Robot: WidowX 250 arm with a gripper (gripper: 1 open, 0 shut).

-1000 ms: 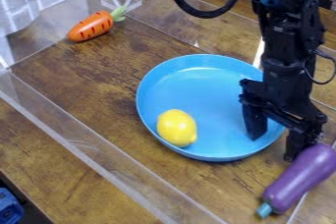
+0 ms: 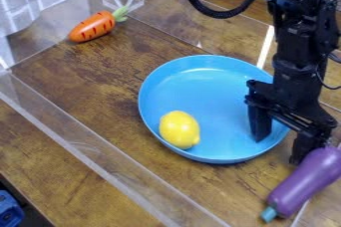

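My black gripper (image 2: 286, 126) points down over the right side of a blue round dish (image 2: 200, 87), its fingers low near the rim. A yellow oval object (image 2: 178, 127) rests in the dish's lower left. At the lower right, a purple eggplant-like toy (image 2: 304, 182) lies on the wood just in front of the gripper. The fingers are apart and don't hold anything.
An orange carrot toy (image 2: 96, 25) lies at the upper left. The wooden surface (image 2: 80, 102) is bare left of the dish. Clear plastic edges run along the left and bottom, and a dark blue object sits at the lower left corner.
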